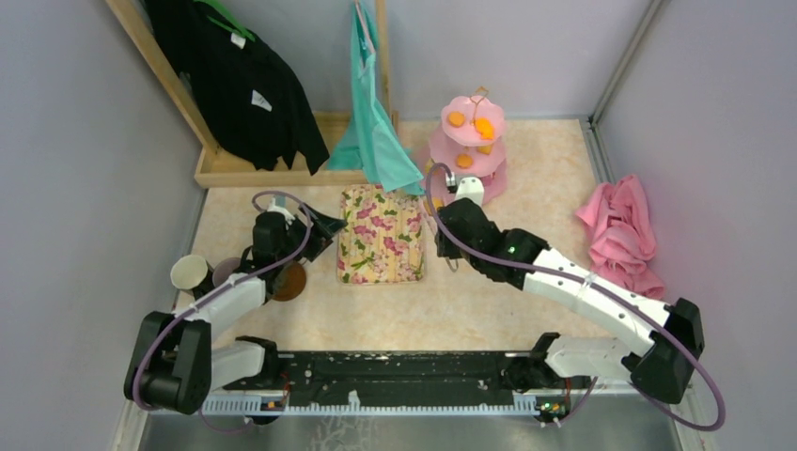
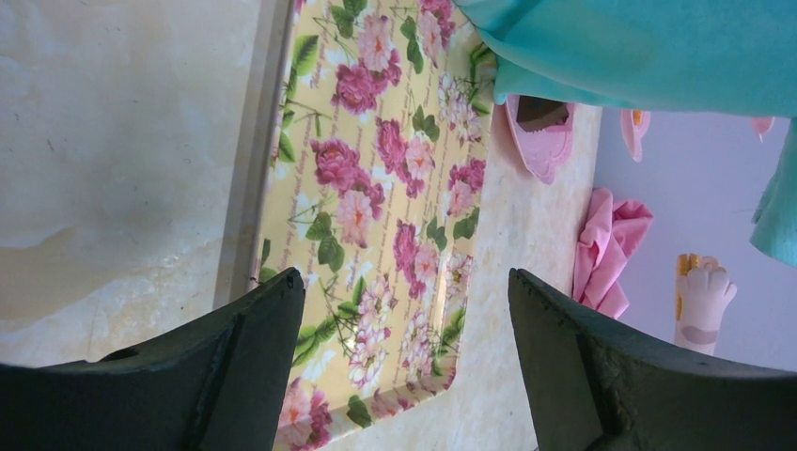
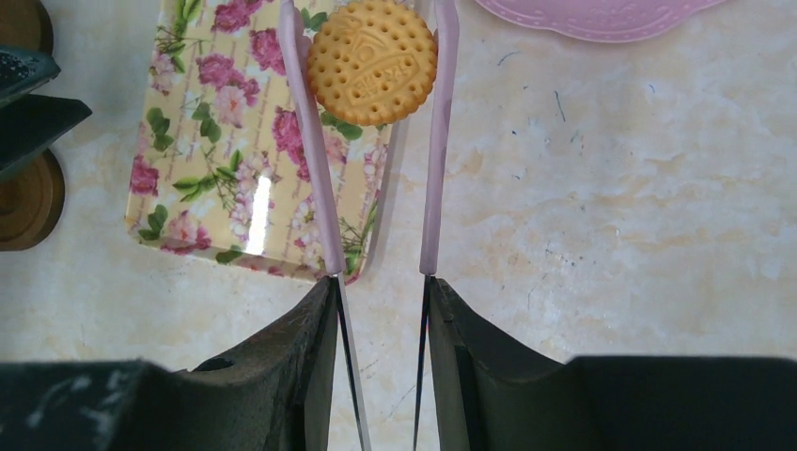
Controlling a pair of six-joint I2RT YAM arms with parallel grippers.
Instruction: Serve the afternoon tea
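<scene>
My right gripper (image 1: 446, 225) carries pink tongs with a round biscuit (image 3: 371, 66) between their tips, above the right edge of the floral tray (image 1: 381, 235), near the pink three-tier stand (image 1: 489, 164) with biscuits on it. In the right wrist view the gripper's fingers close round the tongs' metal handles. My left gripper (image 1: 324, 225) stands open at the tray's left edge, with nothing between its fingers in the left wrist view.
Wooden coasters (image 1: 289, 285) and cups (image 1: 188, 272) lie at the left. A teal cloth (image 1: 371, 150) hangs over the tray's back edge. A pink cloth (image 1: 616, 235) lies at the right. The front right of the table is clear.
</scene>
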